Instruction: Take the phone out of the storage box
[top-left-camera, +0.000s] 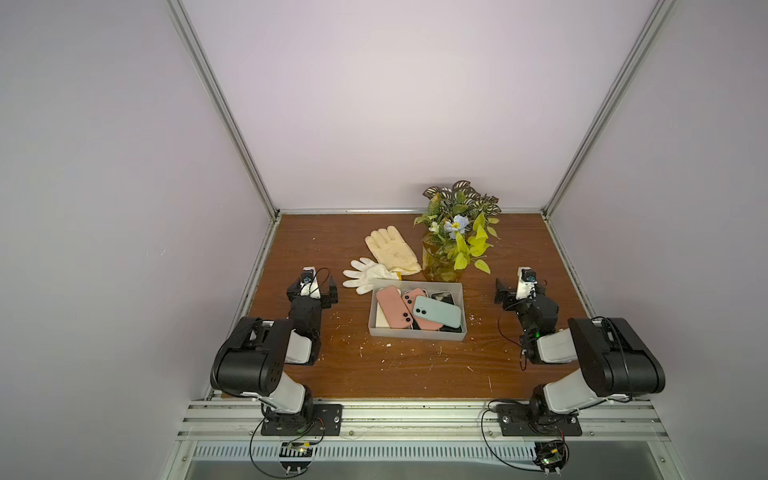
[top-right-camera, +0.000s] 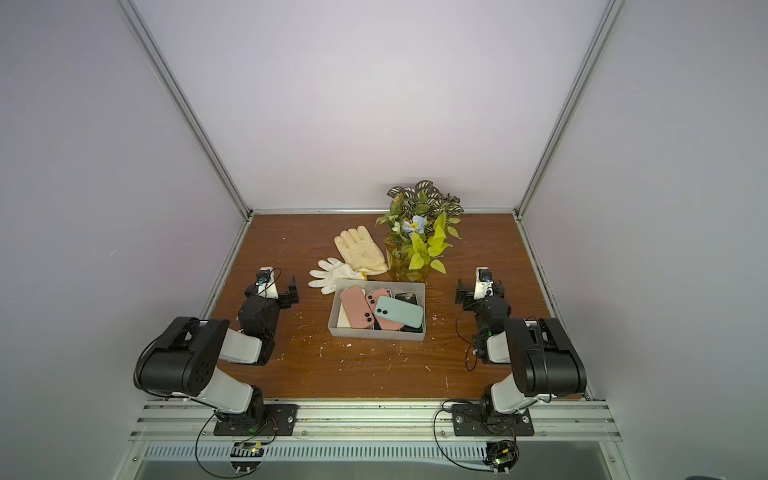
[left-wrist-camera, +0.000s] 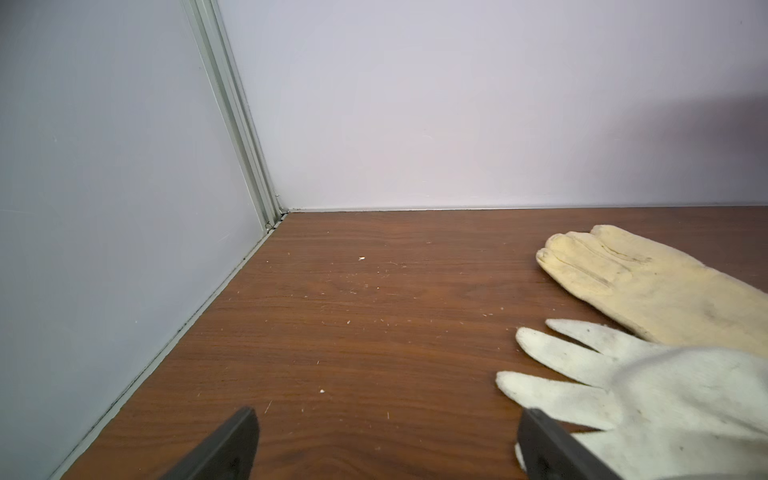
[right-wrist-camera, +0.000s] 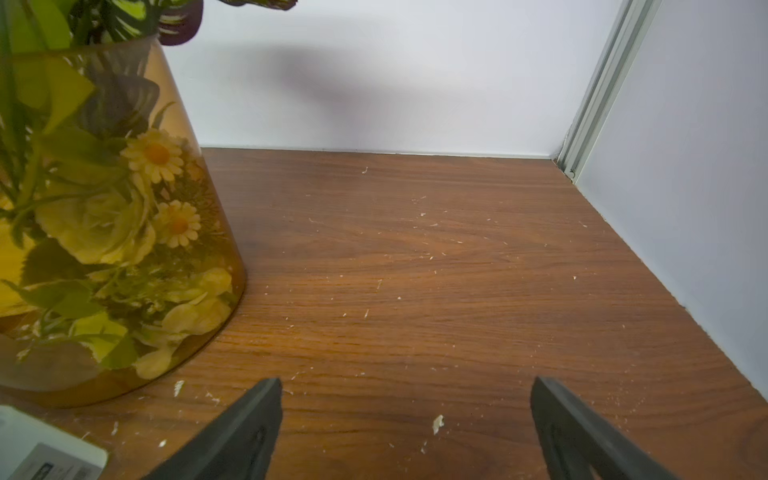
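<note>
A grey storage box (top-left-camera: 416, 333) sits at the middle of the wooden table, holding several phones: a pink one (top-left-camera: 392, 305) at the left, a mint one (top-left-camera: 440, 313) on top at the right, another pink one partly under it, and a dark one mostly hidden. My left gripper stands open and empty, left of the box. My right gripper is open and empty too, right of the box.
Two work gloves (top-left-camera: 392, 248) lie behind the box at the left. An amber vase of plants and flowers stands behind it at the right. The table front and outer back corners are mostly clear.
</note>
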